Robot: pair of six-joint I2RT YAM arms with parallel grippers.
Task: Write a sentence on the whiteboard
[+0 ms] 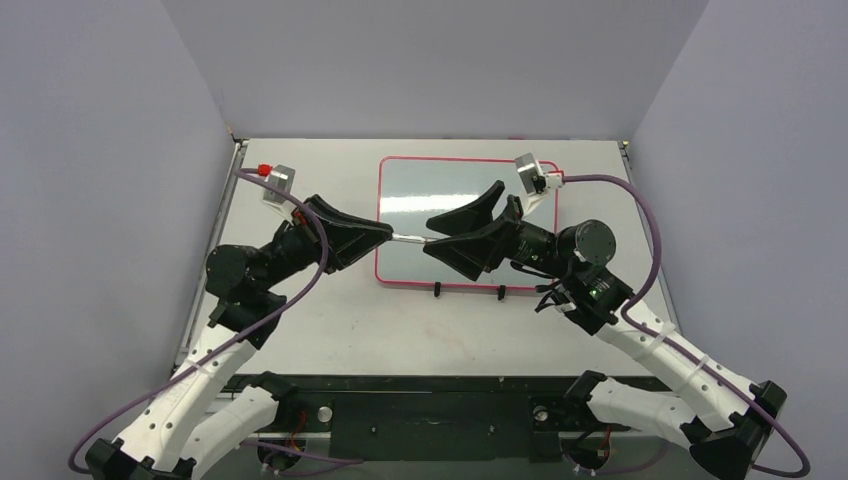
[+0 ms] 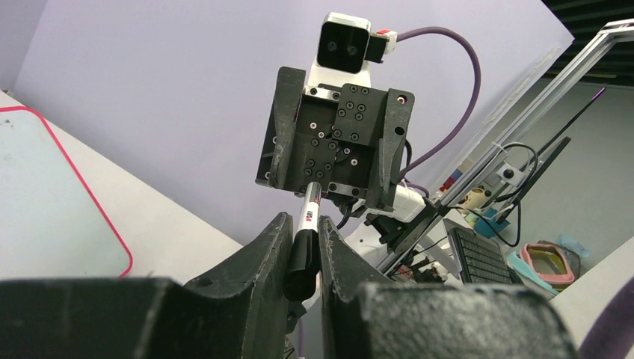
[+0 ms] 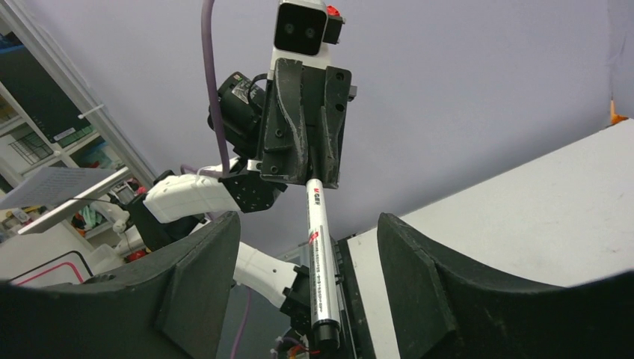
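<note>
A white marker with a black end spans the gap between my two grippers, above the table. My left gripper is shut on it, the black part lying between its fingers. Around the marker's other end stands my right gripper, its fingers parted; gaps show on both sides of the marker in the right wrist view, and its fingers do not touch it there. Beneath, the red-edged whiteboard lies on the table, partly covered by the right gripper. No writing shows on its visible part.
The pale table is clear around the board. Two small black pegs sit at the board's near edge. Grey walls close in the far side and both sides. Purple cables run along both arms.
</note>
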